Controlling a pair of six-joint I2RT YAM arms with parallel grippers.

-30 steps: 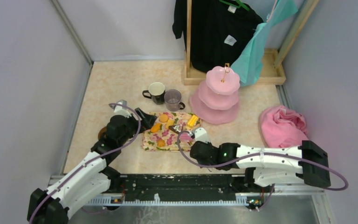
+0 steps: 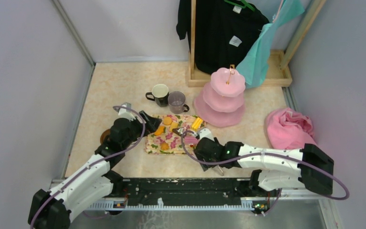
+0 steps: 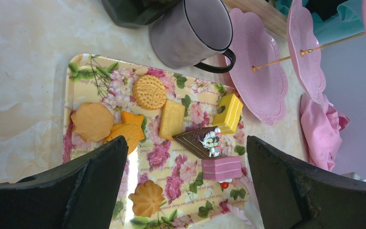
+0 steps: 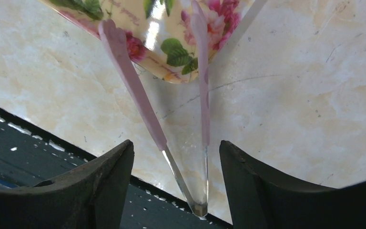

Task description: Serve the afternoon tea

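Observation:
A floral tray (image 3: pixel 157 157) holds several biscuits, a chocolate cake slice (image 3: pixel 195 140), a yellow cake (image 3: pixel 226 114) and a pink cake (image 3: pixel 221 168). Pink tongs (image 4: pixel 140 100) lie at the tray's near corner, ends on it, hinge toward the table edge. My open right gripper is over the tongs' lower part, nothing held. My left gripper stands open above the tray, empty. A three-tier pink stand (image 2: pixel 219 112) is behind the tray, to the right.
Two mugs (image 2: pixel 160 93) stand behind the tray. A wooden clothes rack (image 2: pixel 282 71) fills the back right, and pink cloth (image 2: pixel 289 129) lies at the right. The table is clear at back left.
Compared with a second ago, my right gripper has moved down, slightly right and toward the back, over the tongs. My left arm is nearly still.

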